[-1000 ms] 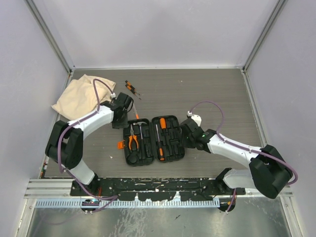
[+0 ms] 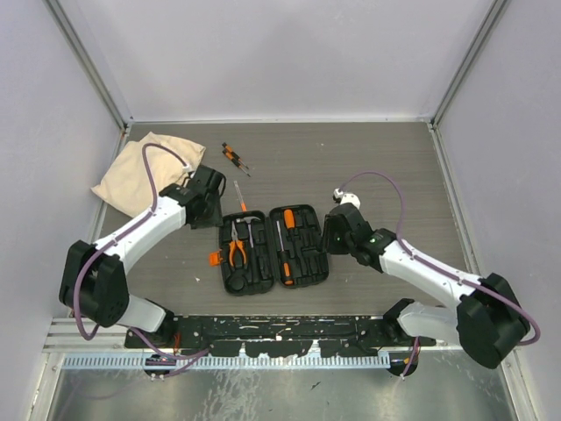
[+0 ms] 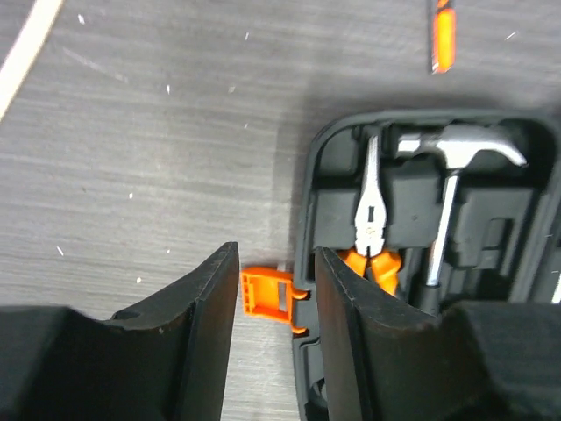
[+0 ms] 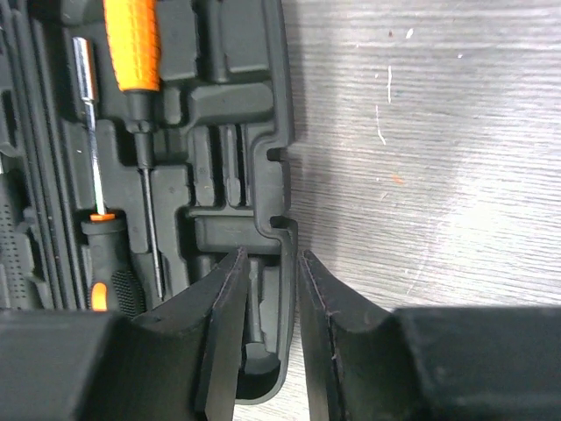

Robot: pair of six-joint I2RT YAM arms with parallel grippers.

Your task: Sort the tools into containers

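A black two-halved tool case (image 2: 270,249) lies open mid-table. In its left half sit orange-handled pliers (image 2: 237,249) and a hammer (image 3: 451,175); its right half holds an orange screwdriver (image 4: 136,61) and a black-and-orange driver (image 4: 109,254). A slim silver-and-orange tool (image 2: 240,198) lies on the table just behind the case, and small orange-and-black tools (image 2: 235,158) lie farther back. My left gripper, part open and empty, hovers by the case's left edge and orange latch (image 3: 267,294). Similarly, my right gripper stands part open and empty over the right edge.
A folded beige cloth (image 2: 151,172) occupies the back left corner. White walls enclose the table. Bare table (image 2: 377,158) stretches across the back right.
The left arm has drawn slightly left of the case. My right arm has shifted a little to the right. The case and loose tools stay where they were.
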